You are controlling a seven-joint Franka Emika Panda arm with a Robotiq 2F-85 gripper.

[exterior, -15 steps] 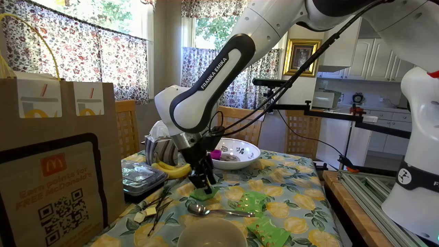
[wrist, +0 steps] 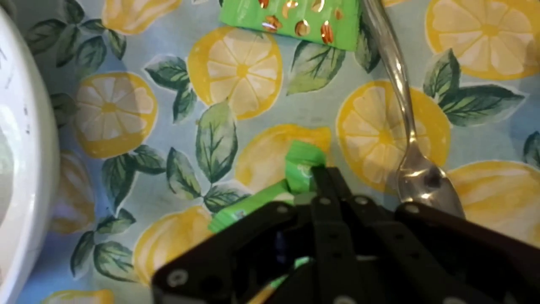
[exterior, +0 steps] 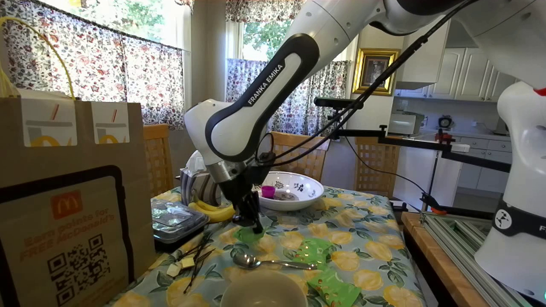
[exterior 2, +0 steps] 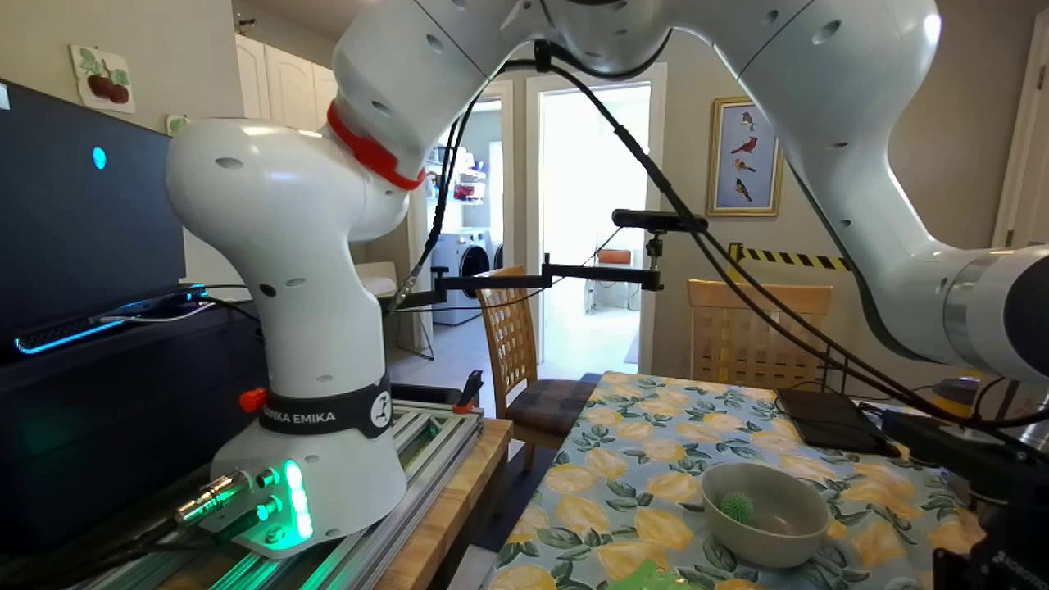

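Note:
A crumpled green packet (exterior: 248, 235) is at my fingertips, above the lemon-print tablecloth. My gripper (exterior: 259, 227) is shut, pointing down, with part of the thin packet pinched between its fingers. In the wrist view, green ends of the packet (wrist: 248, 207) stick out on the left and beyond the tips of my gripper. The fingers hide its middle.
A spoon (exterior: 289, 264) lies near my gripper, beside flat green packets (exterior: 312, 251). The beige bowl (exterior 2: 715, 492) holds a spiky green ball (exterior 2: 737, 507). Behind stand a large white bowl (exterior: 313, 192), bananas (exterior: 217, 212) and a plastic box (exterior: 176, 225).
My gripper has risen and shifted slightly left. The green packet has come up with it and looks more bunched. The spoon and the other packets are unmoved.

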